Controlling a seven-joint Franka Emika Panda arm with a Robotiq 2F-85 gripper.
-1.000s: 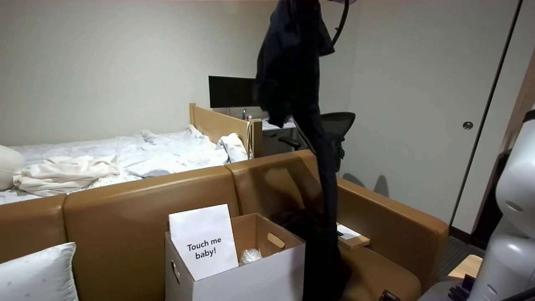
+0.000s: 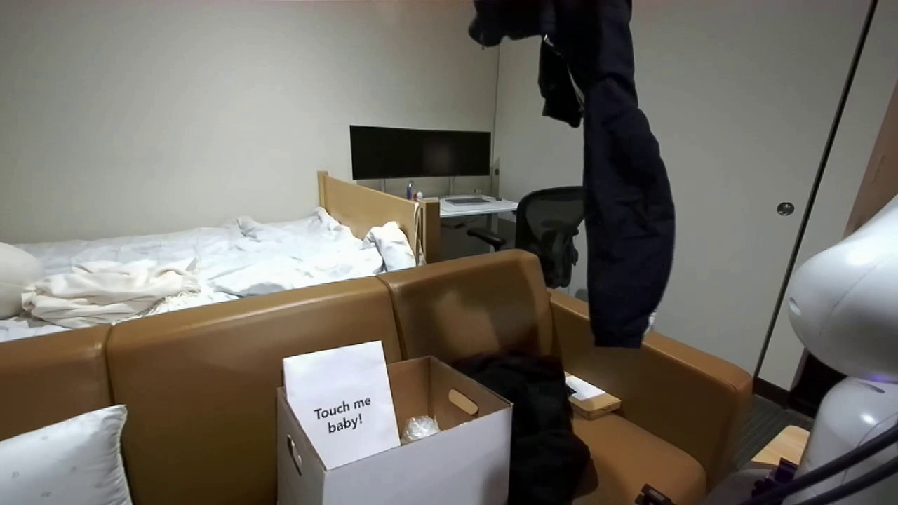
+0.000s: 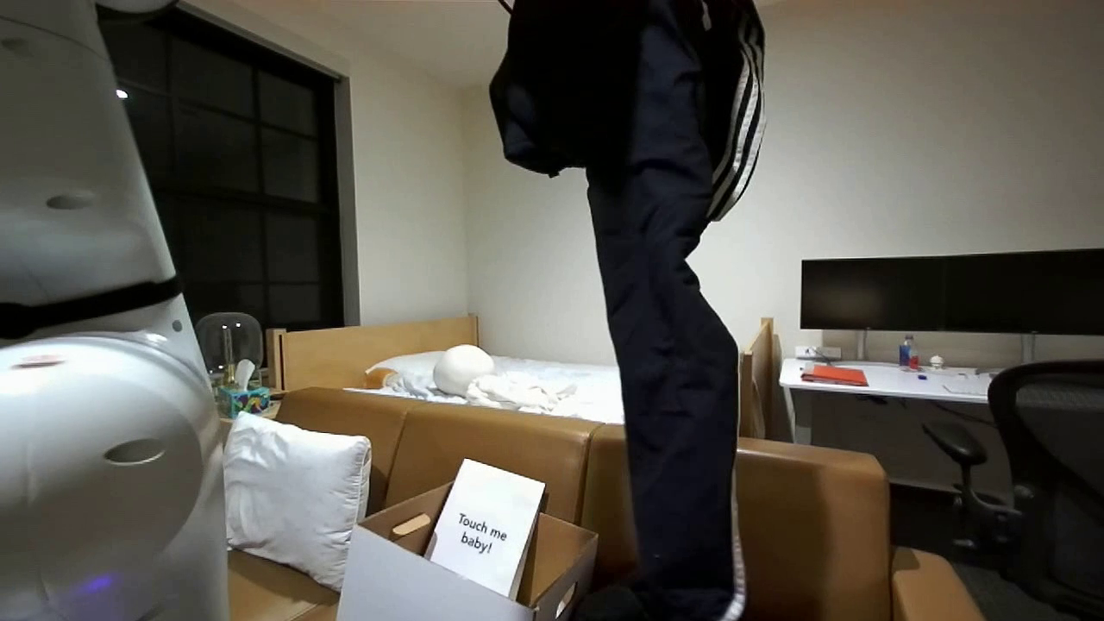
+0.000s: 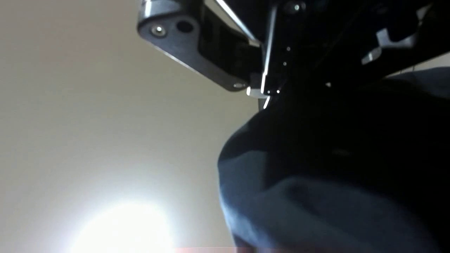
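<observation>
Dark navy trousers hang in the air in exterior view 1, one leg dangling in front of the sofa's right arm. White stripes run along a fold of these trousers in exterior view 2. In the wrist view my gripper is shut at the upper edge of the dark cloth, which bunches below and to its right. The fingertips are partly lost in shadow against the fabric. Both exterior views leave the gripper out of frame above. A black garment lies on the sofa seat beside the box.
An open cardboard box with a "Touch me baby!" sign stands before the brown sofa. A white pillow rests at the left. A small wooden tray sits near the sofa's right arm.
The trousers have risen and moved right, and the leg that hung down to the black garment now hangs clear of it. The white arm has shifted too.
</observation>
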